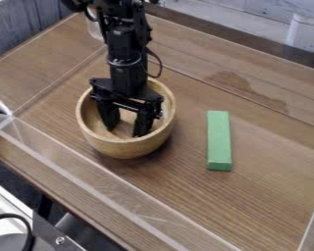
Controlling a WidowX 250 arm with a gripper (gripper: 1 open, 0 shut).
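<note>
My black gripper [127, 108] is lowered into a tan wooden bowl [127, 145] at the left-middle of the camera view. Its fingers reach down inside the rim, apart from each other; the bottom of the bowl and whatever may lie there are hidden behind the gripper.
A long green block [219, 140] lies to the right of the bowl on the wooden table [265, 186]. A pale translucent object stands behind the arm at the upper left. The right side of the table is otherwise clear.
</note>
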